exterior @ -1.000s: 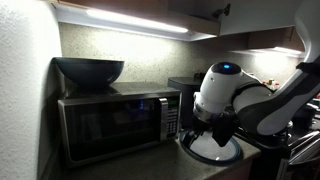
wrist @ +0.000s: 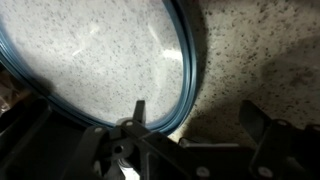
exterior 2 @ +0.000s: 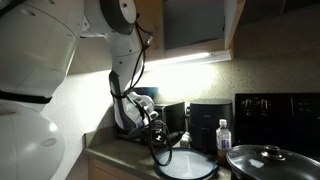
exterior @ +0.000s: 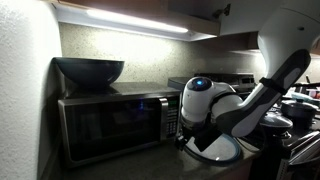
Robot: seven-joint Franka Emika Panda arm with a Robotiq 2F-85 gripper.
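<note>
A round, pale, speckled plate or shallow dish with a dark blue-grey rim lies on the speckled counter. My gripper stands open above its edge, and the rim runs through the space between the two dark fingers. Nothing is held. Exterior view 1 has the gripper over the left side of the round plate or dish. From the other side, in exterior view 2, the round piece rests near the counter's front edge. The exact fingertip height above the rim cannot be told.
A microwave with a dark bowl on top stands left of the arm. In exterior view 2, a black appliance, a bottle and a lidded pan stand to the right. Speckled counter lies bare beside the rim.
In exterior view 1, my arm has shifted left and somewhat lower, bringing the gripper from over the round plate or dish's right part to its left side. The round plate or dish looks unmoved.
</note>
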